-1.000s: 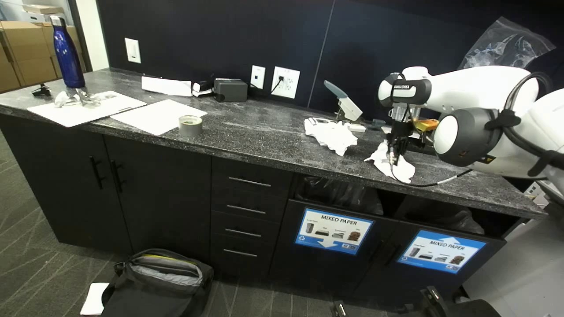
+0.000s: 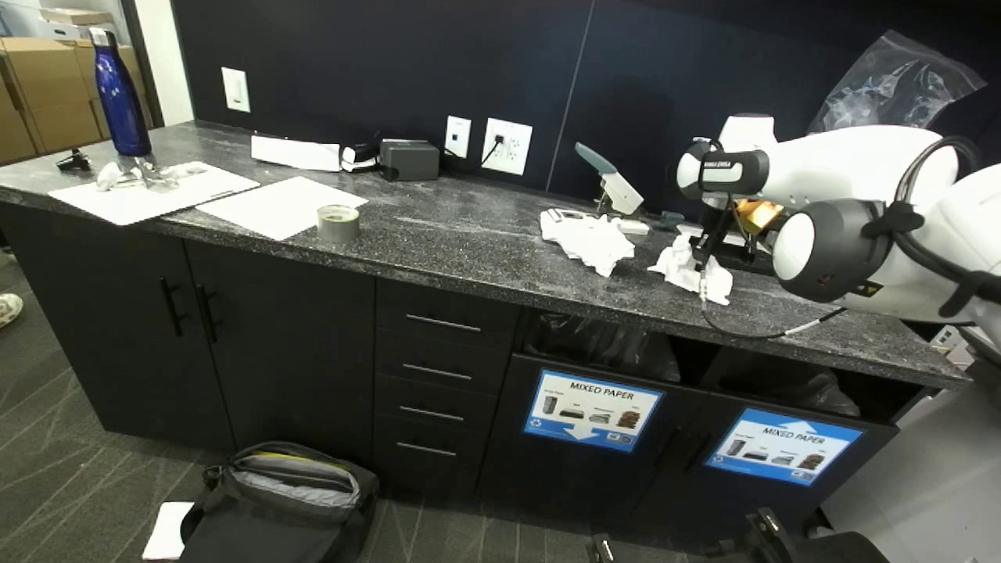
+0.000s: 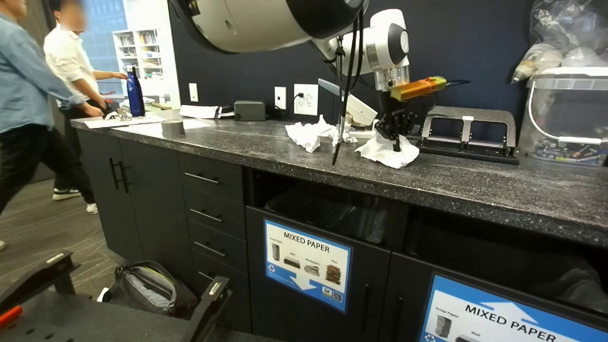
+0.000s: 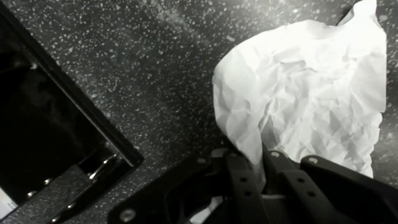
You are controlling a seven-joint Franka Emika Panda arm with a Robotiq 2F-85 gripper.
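A crumpled white sheet of paper (image 4: 309,93) is pinched along one fold between the fingers of my gripper, which is shut on it. In the second exterior view this paper (image 3: 380,153) hangs spread around the fingertips, low over the counter; whether it touches the surface I cannot tell. From the first exterior view, the held paper (image 2: 718,281) shows beneath my gripper (image 2: 701,263) on the right half of the counter. Another crumpled paper (image 2: 589,241) lies to the left of it, separate from the gripper.
A black hole punch (image 3: 467,134) stands right of the gripper, with a lidded clear bucket (image 3: 564,114) beyond. Behind the loose paper is a white tilted device (image 2: 619,191). A tape roll (image 2: 338,224) and blue bottle (image 2: 120,98) stand left. The counter's middle is mostly clear.
The gripper and the paper have shifted slightly back from the counter's front edge, toward the wall. The other crumpled paper has stayed where it was.
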